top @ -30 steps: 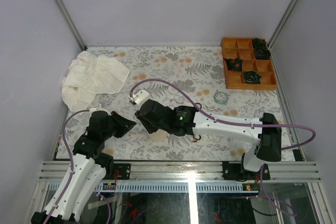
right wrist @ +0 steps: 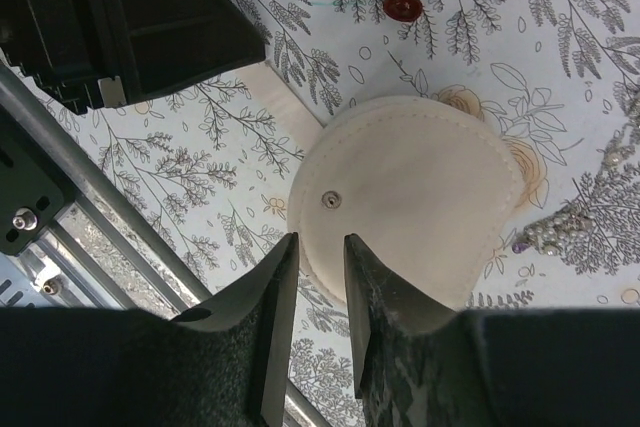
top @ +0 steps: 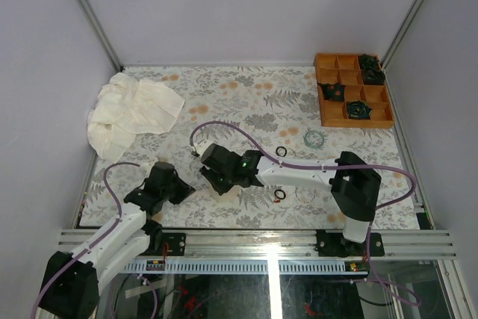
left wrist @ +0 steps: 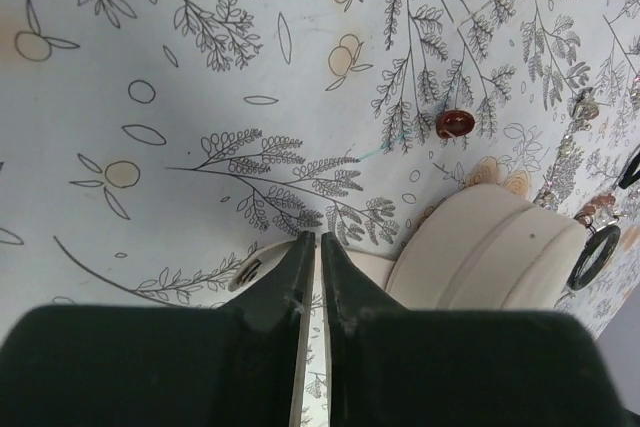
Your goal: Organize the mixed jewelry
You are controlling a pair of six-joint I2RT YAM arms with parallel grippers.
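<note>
A cream round pouch [right wrist: 420,177] with a metal snap lies on the patterned cloth; its strap [right wrist: 285,112] reaches toward my left gripper. In the left wrist view the left fingers stand close together over the strap, a narrow gap between them; whether they pinch it is unclear. My right gripper is open at the pouch's edge, nothing held. A brown-red ring [right wrist: 403,7] and a beaded piece [right wrist: 560,231] lie nearby. The wooden organizer [top: 333,122] at the back right has dark items in several compartments.
Two dark hoops [top: 281,151] [top: 279,194] and a pale green loop [top: 314,139] lie right of the pouch. A crumpled cream cloth [top: 134,110] covers the back left. The table's middle back is clear. Both grippers are close together at the front.
The left gripper has come lower and nearer the front edge, beside the pouch. My right gripper shifted slightly right, still over the pouch.
</note>
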